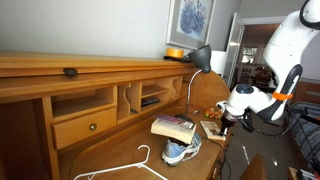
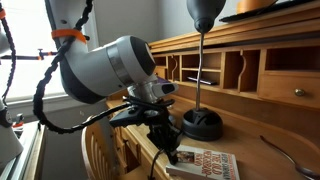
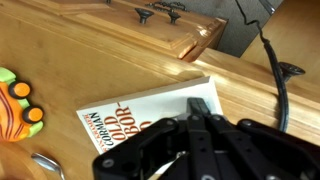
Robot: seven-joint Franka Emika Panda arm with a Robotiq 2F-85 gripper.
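A white-covered book (image 2: 205, 164) with red and black lettering lies flat on the wooden desk near its edge. In the wrist view the book (image 3: 150, 118) shows its title side, partly hidden by my black gripper. The gripper (image 2: 170, 153) is low, at the book's near edge in exterior view 2. Its fingers look shut, and nothing shows between them. Whether they touch the book cannot be told. From exterior view 1, the book (image 1: 212, 130) lies at the far right end of the desk, beside the gripper.
A lamp base (image 2: 202, 124) stands just behind the book. A blue sneaker (image 1: 178, 151) with another book (image 1: 173, 127) on top and a white hanger (image 1: 122, 168) occupy the desk. A spoon (image 2: 290, 156) lies to one side. A wooden chair (image 2: 97, 150) stands near the arm.
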